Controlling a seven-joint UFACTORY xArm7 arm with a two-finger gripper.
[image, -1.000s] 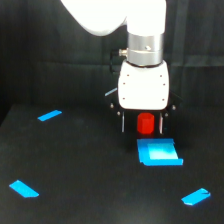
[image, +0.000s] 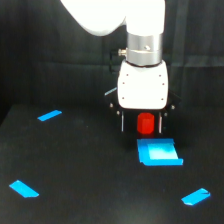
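A white gripper (image: 141, 122) hangs from the arm in the upper right of the camera view, its two thin fingers pointing down and spread apart. Between the fingers, as seen from here, shows a small red object (image: 146, 123). Dark gaps separate it from the fingers on both sides, so the fingers stand open around or in front of it; the depth between them is hard to tell. Just below the red object is a light-blue box or square tray (image: 158, 152), with a darker blue back.
Blue strips lie flat on the black table (image: 90, 170): one at the far left (image: 49, 115), one at the near left (image: 24, 189) and one at the near right (image: 196, 197). A dark curtain (image: 50, 60) hangs behind. The table's left and middle are otherwise clear.
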